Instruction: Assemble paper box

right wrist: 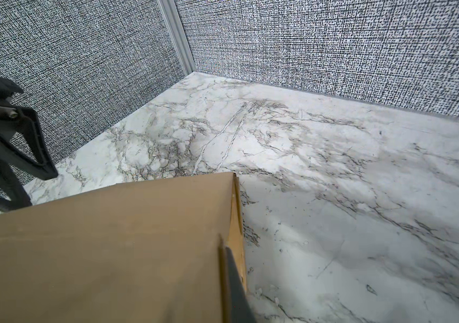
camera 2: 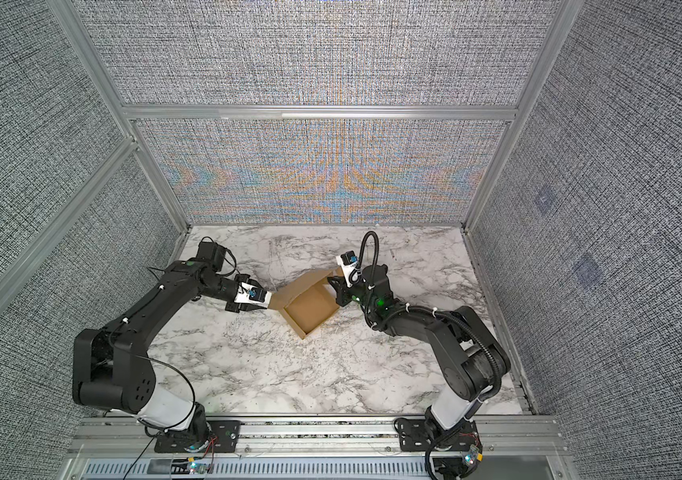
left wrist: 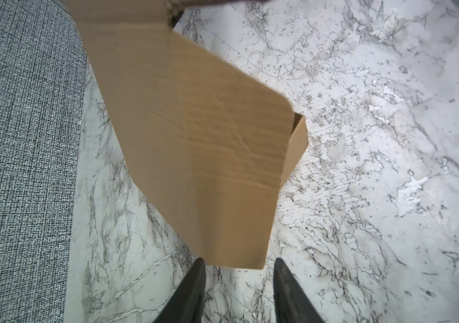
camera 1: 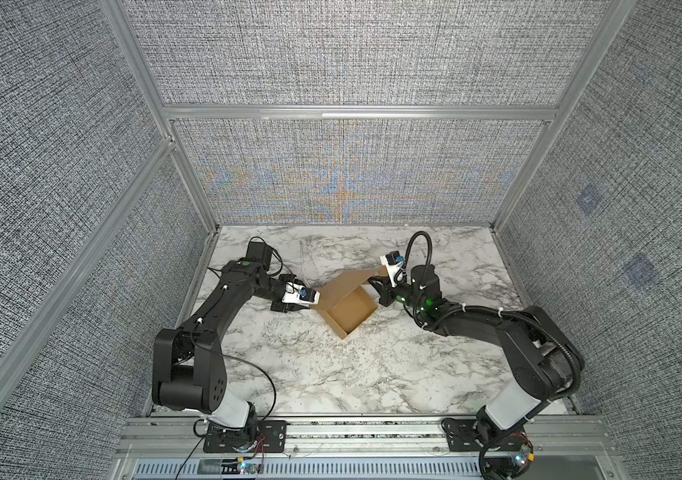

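Observation:
A brown cardboard box (camera 1: 347, 315) rests mid-table, its lid (camera 1: 345, 284) raised toward the back with a side flap (left wrist: 234, 177). My left gripper is at the box's left end, part open with an empty gap between its fingers, the flap's bottom edge just beyond their tips. My right gripper (camera 2: 334, 284) is at the lid's right end. In the right wrist view the lid's cardboard fills the lower left and hides most of that gripper's fingers, so their state is unclear there.
The marble table (camera 1: 373, 368) is clear in front of and behind the box. Grey textured walls (camera 1: 341, 168) with metal framing close in the back and both sides. Both arms reach in from the front rail.

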